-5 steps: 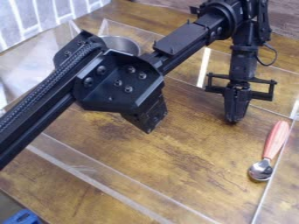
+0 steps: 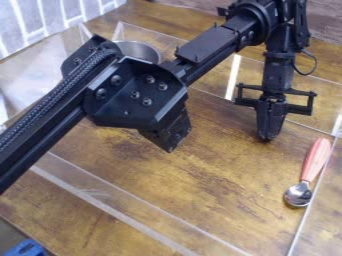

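Note:
My black gripper (image 2: pixel 267 130) points straight down at the wooden table (image 2: pixel 160 190) on the right side of the view, its fingertips close together at or just above the surface, shut with nothing visible between them. To its lower right lies a scoop-like utensil (image 2: pixel 315 160) with a pink-red handle and a silver head, apart from the gripper.
Behind my arm, at the upper left, a metal bowl (image 2: pixel 139 52) is partly hidden. A white brick-patterned wall (image 2: pixel 30 22) stands in the top left corner, and a blue object (image 2: pixel 19 249) shows at the bottom left. The table's front middle is clear.

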